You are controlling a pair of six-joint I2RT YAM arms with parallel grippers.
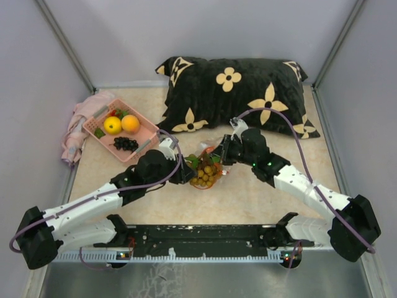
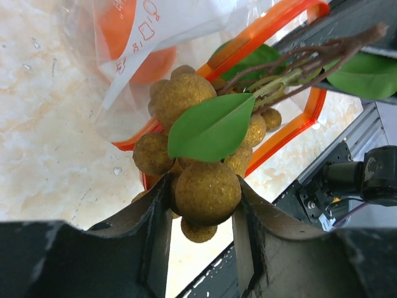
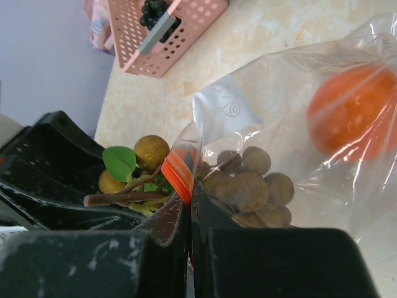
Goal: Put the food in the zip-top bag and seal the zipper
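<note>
A zip top bag (image 3: 242, 99) with an orange zipper lies mid-table, holding a red-orange round fruit (image 3: 347, 115) and some of a cluster of brownish-yellow round fruit (image 2: 186, 99) with green leaves and stems, the rest sticking out at the mouth. My left gripper (image 1: 187, 172) is shut on one of the round fruits at the bag's opening. My right gripper is shut on the bag's edge by the orange zipper, stems poking out beside it.
A pink basket (image 1: 141, 131) at the back left holds a yellow fruit, an orange, dark grapes and red and green items. A black patterned pillow (image 1: 242, 87) fills the back; a pink cloth lies at the left. The front table is clear.
</note>
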